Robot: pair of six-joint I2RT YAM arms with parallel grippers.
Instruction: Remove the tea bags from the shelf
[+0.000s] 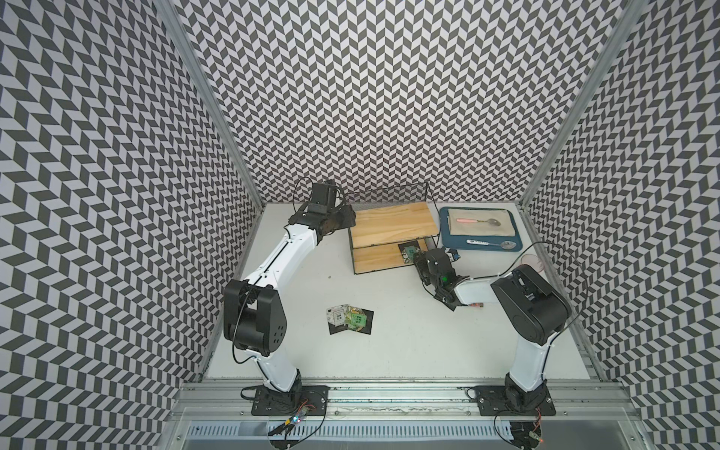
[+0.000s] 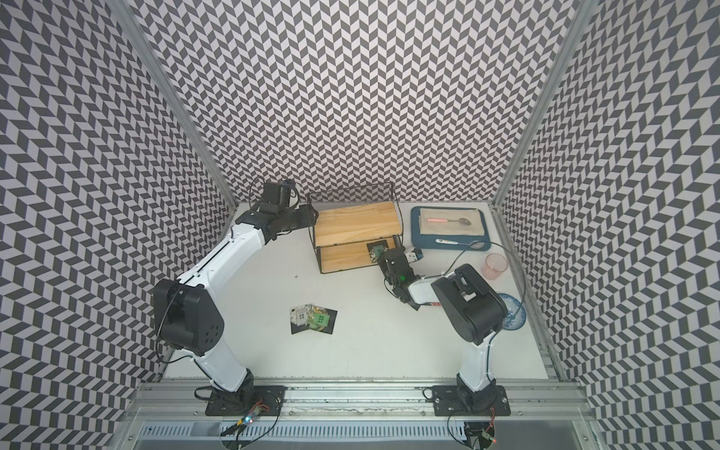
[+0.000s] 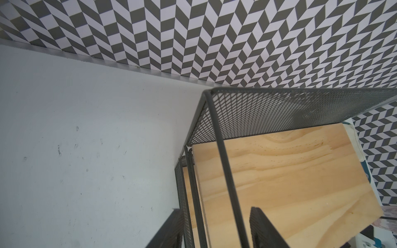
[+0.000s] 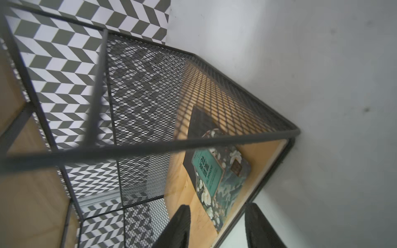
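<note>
A wire shelf with two wooden boards (image 1: 390, 221) stands at the back middle. On its lower board, at the right end, lies a tea bag in a green floral and dark wrapper (image 4: 215, 177). My right gripper is open just outside that end, pointed at that tea bag, nothing visible between its fingers. My left gripper is open at the shelf's upper left corner, with the frame's thin bar showing between its fingers. More tea bags, white, green and dark, lie in a pile (image 1: 349, 319) on the table's front middle.
A blue tray (image 2: 450, 240) with cloth and spoons is at back right. A pink glass (image 2: 495, 266) and blue patterned dish (image 2: 513, 318) sit at the right. The left side and front of the table are largely clear.
</note>
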